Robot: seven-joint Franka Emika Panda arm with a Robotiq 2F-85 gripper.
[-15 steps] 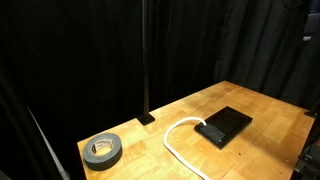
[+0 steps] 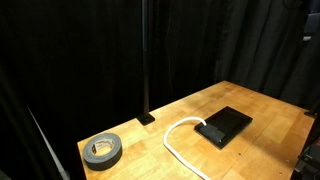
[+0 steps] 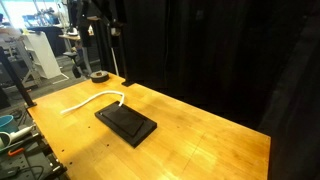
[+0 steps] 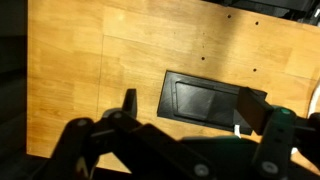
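Observation:
A flat black rectangular pad or tray lies on the wooden table. A white cord curves across the tabletop, one end resting at the pad's near corner. In the wrist view, the pad shows below and between the spread fingers of my gripper. The fingers stand wide apart and empty, above the table. My gripper's dark body covers the lower part of that view.
A grey tape roll lies at the table's left end in exterior view 1. Near the back edge stands a thin dark post on a small base. Black curtains hang behind. Much of the wooden table is bare.

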